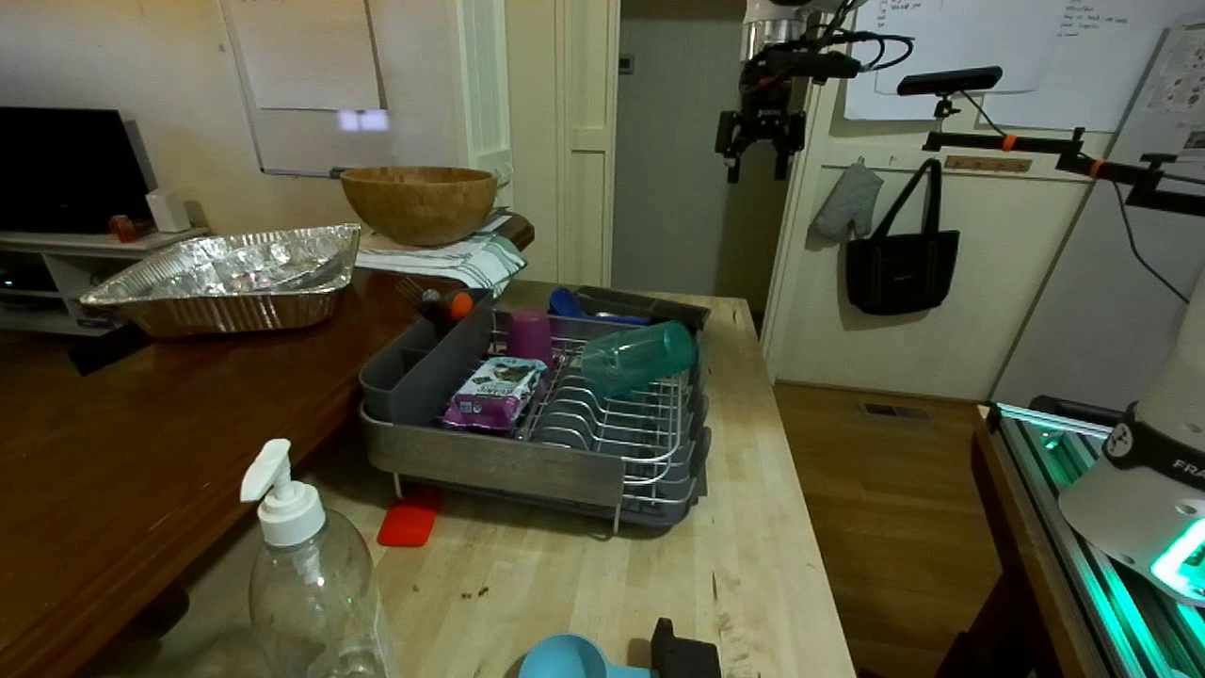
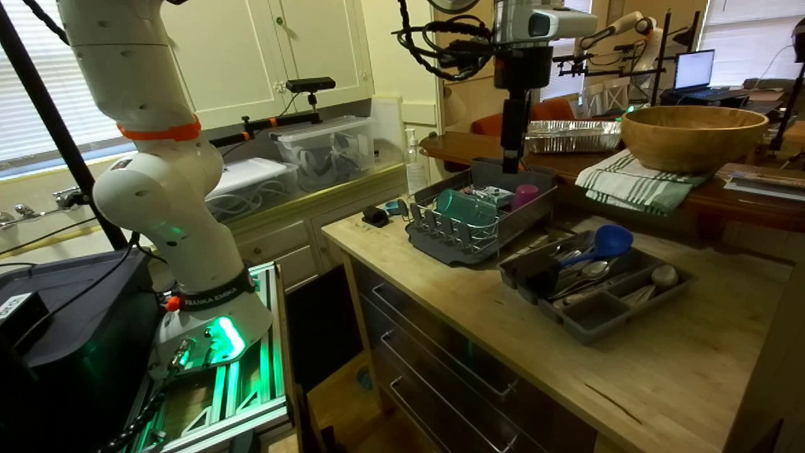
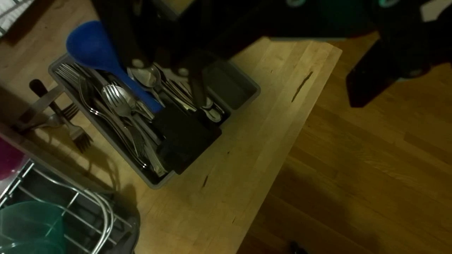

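Note:
My gripper (image 1: pixel 758 171) stands open, high in the air at the upper right of exterior view 1, with nothing between its fingers. In the wrist view its dark fingers (image 3: pixel 373 76) are spread wide above the counter edge and the cutlery tray. The grey cutlery tray (image 2: pixel 596 326) holds several forks and spoons, plus a blue ladle (image 3: pixel 91 44) lying across them. Left of it in exterior view 2 is the dish rack (image 1: pixel 508 458), bearing a green clear cup (image 1: pixel 638 358) on its side, a purple cup (image 1: pixel 530 335) and a purple packet (image 1: pixel 493 395).
A soap bottle (image 1: pixel 311 576), a light-blue scoop (image 1: pixel 562 657) and a red flat piece (image 1: pixel 409 518) are on the counter near the rack. On the brown table sit a wooden bowl (image 1: pixel 419 203) and a foil tray (image 1: pixel 243 307). Bare counter (image 2: pixel 702 370) lies beside the cutlery tray.

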